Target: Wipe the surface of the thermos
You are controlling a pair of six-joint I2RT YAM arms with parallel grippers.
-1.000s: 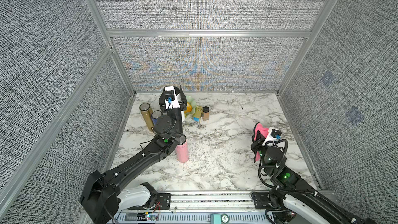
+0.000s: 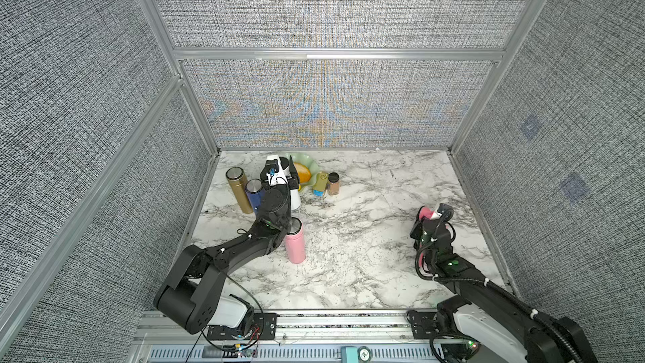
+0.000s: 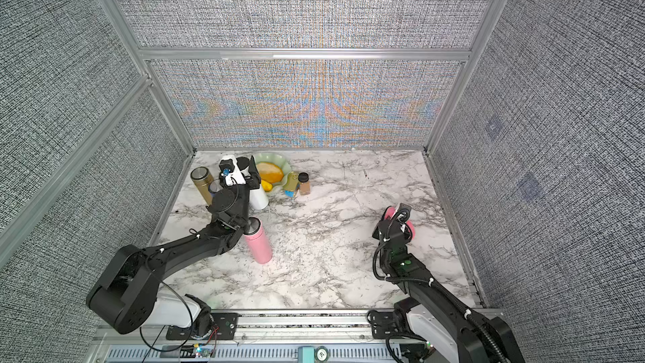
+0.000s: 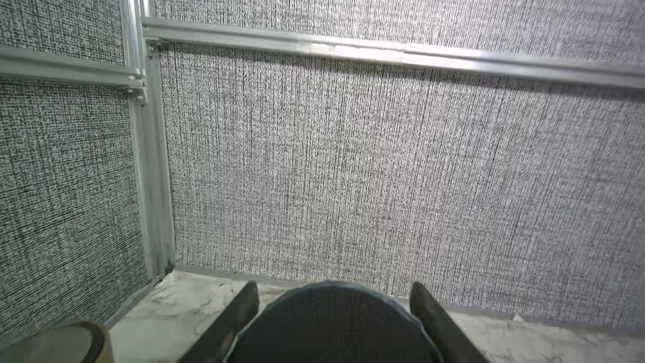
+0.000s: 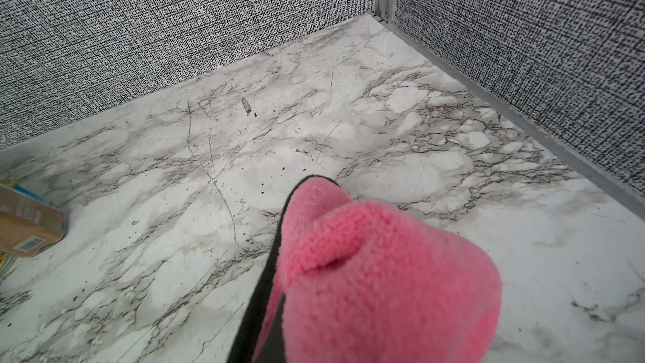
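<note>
A white thermos [image 3: 258, 199] with a dark lid [image 4: 332, 322] stands at the back left. My left gripper is at its top, one finger on each side of the lid. Whether both fingers press on it cannot be told. Over the right side of the table, my right gripper [image 2: 431, 218] is shut on a folded pink cloth [image 5: 396, 282] with a dark edge. The cloth covers most of its fingers. The pink thermos [image 2: 295, 247] stands in front of the white one, partly under the left arm.
To the left stand a gold thermos [image 2: 240, 191] and a blue thermos [image 2: 253, 195]. A green bowl [image 3: 285, 162] with orange things, a small yellow-green item [image 2: 321, 180] and a brown jar [image 2: 334, 185] sit close on the right. The table's middle and back right are clear.
My left gripper has dipped and shifted about the white thermos's top, its elbow coming inward. The white thermos shows nearer the front. The right arm has shifted slightly with the cloth.
</note>
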